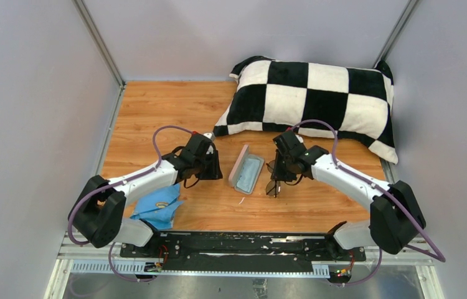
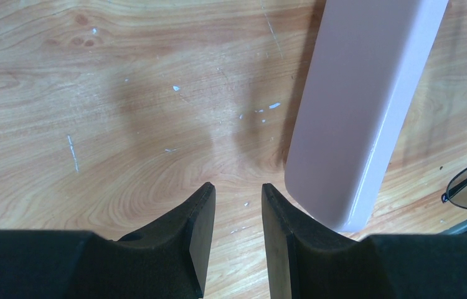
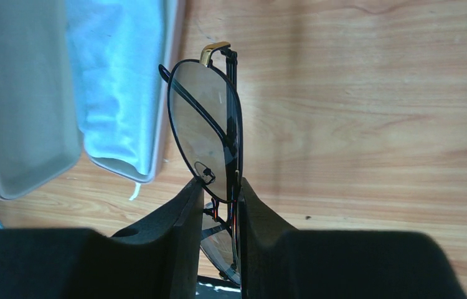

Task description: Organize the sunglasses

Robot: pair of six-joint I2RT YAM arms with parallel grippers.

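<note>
Sunglasses (image 3: 206,124) with thin dark frames and folded temples are pinched at the bridge by my right gripper, which is shut on them. From above, one lens of the sunglasses (image 1: 273,188) shows below the right gripper (image 1: 279,177). Left of them lies an opened pink case (image 1: 239,163), its lid raised on the left and a light blue cloth (image 3: 116,75) lying inside. In the left wrist view the back of the case lid (image 2: 355,112) rises beside my left gripper. That gripper is part open, nothing between its fingers.
A crumpled blue bag (image 1: 156,205) lies by the left arm's base. At the back, a black-and-white checkered pillow (image 1: 312,93) leans against the wall. Bare tabletop (image 1: 169,106) stretches across the back left.
</note>
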